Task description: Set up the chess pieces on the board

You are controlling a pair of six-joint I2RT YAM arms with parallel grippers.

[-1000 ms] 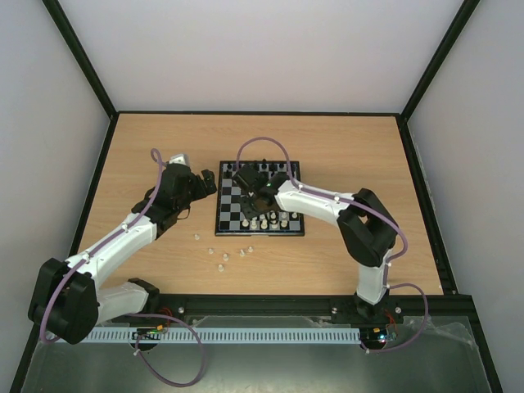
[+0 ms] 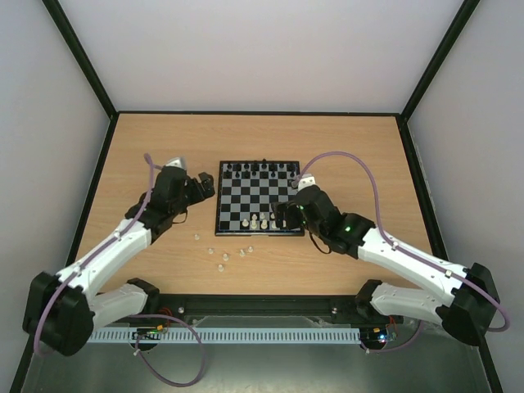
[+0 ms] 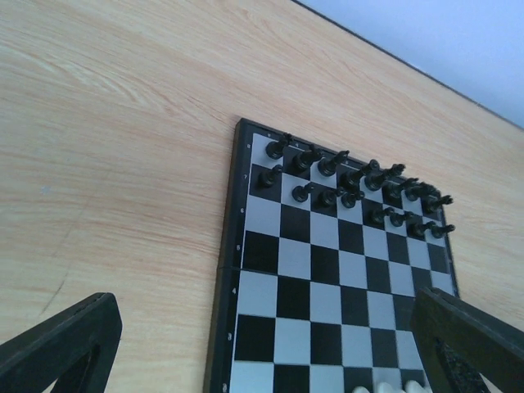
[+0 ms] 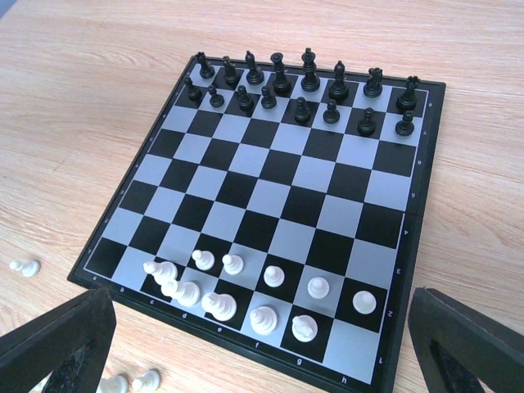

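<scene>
The black-framed chessboard lies mid-table. Two rows of black pieces stand along its far side. On its near side stand several white pieces in two uneven rows; the near left corner squares are bare. Above the board's right part, my right gripper is open and empty, looking down on the board. My left gripper is open too, with nothing between its fingers, just off the board's left edge. More white pieces lie loose on the wood in front of the board.
In the right wrist view, one loose white piece lies left of the board and others lie below it. The wooden table is clear behind the board and to its right.
My right arm has swung from over the board's middle to its right side, pulling back toward the right. The left arm has barely moved. The loose pieces lie as before.
</scene>
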